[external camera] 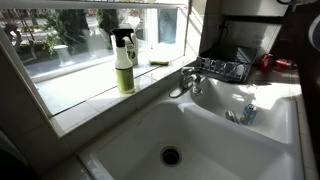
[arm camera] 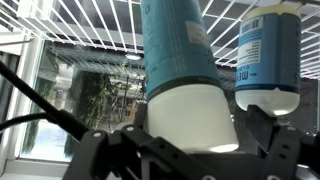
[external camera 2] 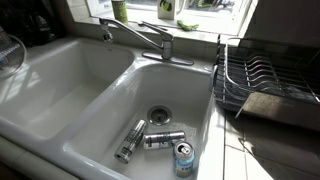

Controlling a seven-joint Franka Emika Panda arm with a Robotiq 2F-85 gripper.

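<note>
In the wrist view, my gripper has its dark fingers spread on either side of a bottle with a teal label [arm camera: 180,40] and a wide white cap [arm camera: 192,115]. The fingers stand apart by about the cap's width; whether they press on it cannot be made out. Just right of it is a second bottle, with a blue label [arm camera: 268,50] and a whitish end. Neither exterior view shows the gripper clearly, and these two bottles cannot be picked out there.
White wire shelving [arm camera: 90,20] runs close behind the bottles. Several cans [external camera 2: 184,158] lie or stand in one basin of the white double sink [external camera 2: 75,135]. A dish rack [external camera 2: 265,75] is beside it. A spray bottle [external camera: 124,65] stands on the window sill; the other basin is empty.
</note>
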